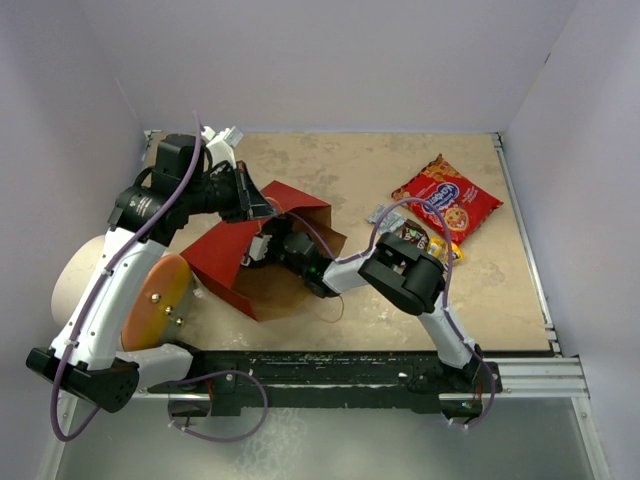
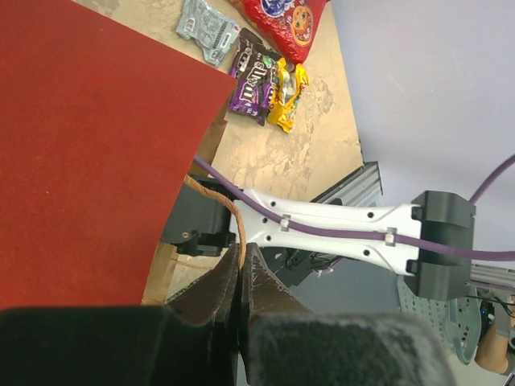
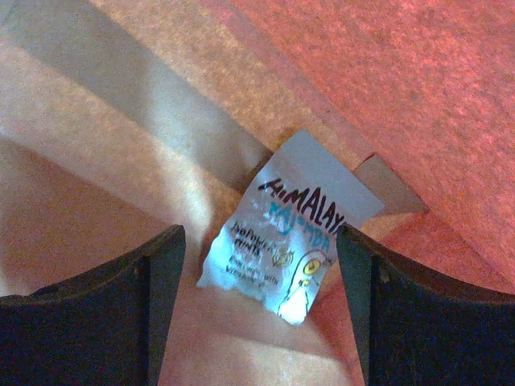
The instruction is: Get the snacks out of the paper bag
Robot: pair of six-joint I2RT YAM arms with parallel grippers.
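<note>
The red paper bag (image 1: 225,250) lies on its side, its brown mouth facing right. My left gripper is shut on the bag's thin twisted handle (image 2: 219,198), at the upper edge of the mouth. My right gripper reaches inside the bag, its fingers (image 3: 165,273) apart. Between and beyond them lies a silver-grey mint sachet (image 3: 282,233) near the bag's inner wall, not gripped. On the table to the right are a grey sachet (image 2: 208,30), a purple snack pack (image 2: 253,78), a yellow snack pack (image 2: 288,96) and a red cookie bag (image 1: 447,198).
An orange and white rounded object (image 1: 158,305) stands left of the bag. The right arm (image 1: 395,275) stretches across the front of the table, partly covering the small packs. Bare tabletop (image 1: 330,160) shows behind the bag.
</note>
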